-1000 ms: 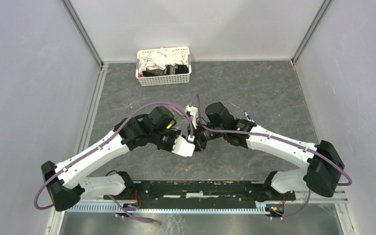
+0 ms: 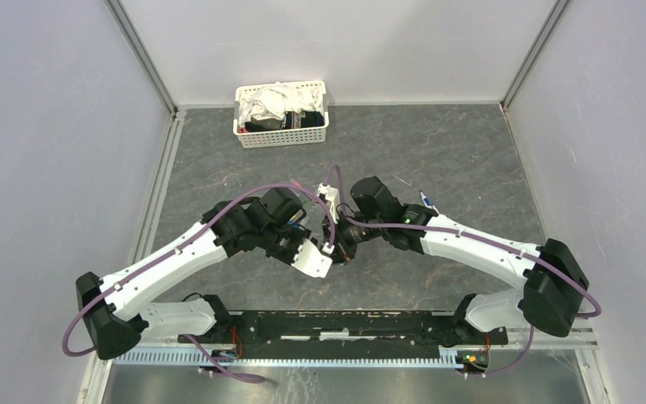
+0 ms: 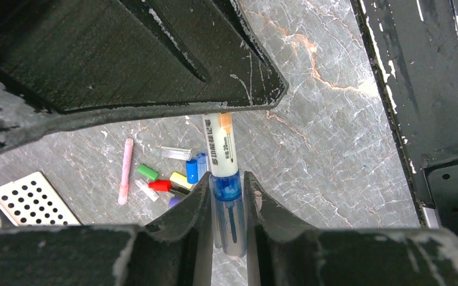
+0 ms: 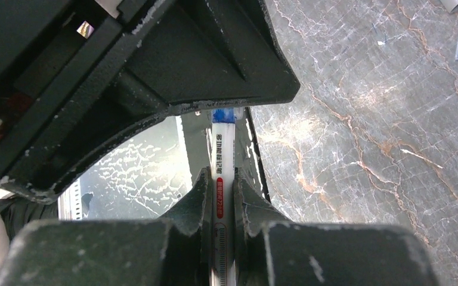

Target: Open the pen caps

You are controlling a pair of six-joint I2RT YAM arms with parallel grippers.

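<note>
A white marker (image 3: 222, 149) with a blue collar and a clear blue-tinted cap (image 3: 232, 229) spans the gap between both grippers. In the left wrist view the cap is on the tip, and my left gripper is shut on it near the collar, one finger along each side. The marker's white body (image 4: 219, 155) stands between the fingers of my right gripper, which is shut on it. A black finger of the opposite gripper crosses each wrist view and hides part of the marker. From the top, the hands meet near mid-table and cover most of the marker.
Several loose caps lie on the table, among them a green cap (image 3: 147, 172) and a red cap (image 3: 160, 186), beside a pink pen (image 3: 126, 173). A white basket (image 2: 282, 141) with cloth stands at the back. Another blue marker (image 2: 427, 200) lies at the right.
My left gripper has shifted slightly toward the front of the table, and its arm has turned a little. The right arm is nearly still.
</note>
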